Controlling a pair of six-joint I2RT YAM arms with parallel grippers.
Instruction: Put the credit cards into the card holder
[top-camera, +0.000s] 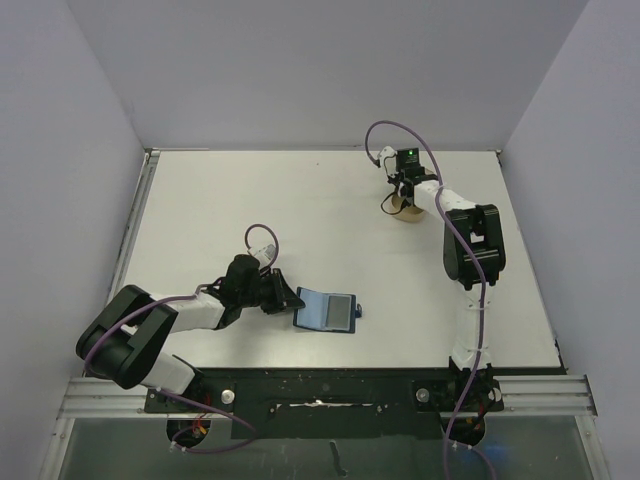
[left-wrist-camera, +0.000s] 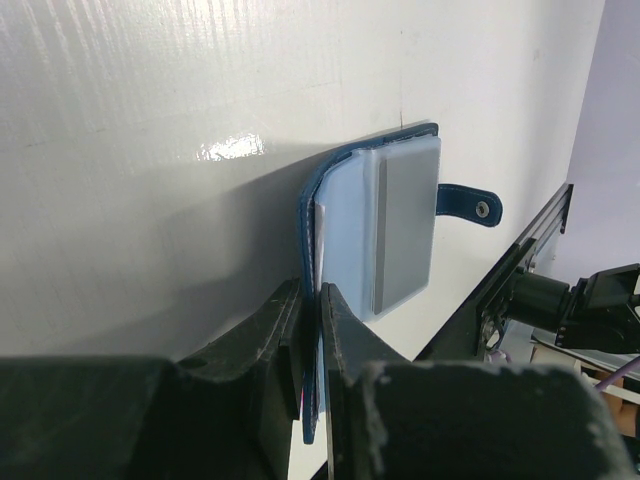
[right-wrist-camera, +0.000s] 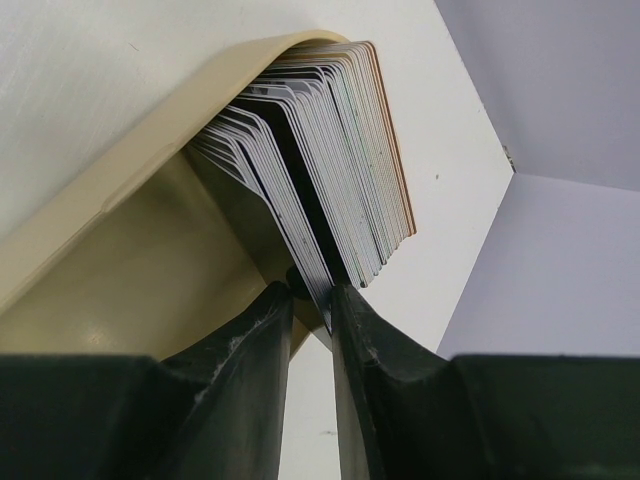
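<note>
The blue card holder (top-camera: 325, 311) lies open near the front middle of the table. My left gripper is at its left edge, fingers around the upright blue flap, open by only a narrow gap as far as it shows. A tan box (right-wrist-camera: 120, 280) at the back right holds a stack of cards (right-wrist-camera: 340, 140), tilted along its wall. My right gripper is at the low end of the front cards, its fingertips part open around their edges; whether it grips one is not clear.
The white table (top-camera: 200, 200) is clear between the holder and the box. Walls stand behind and at both sides.
</note>
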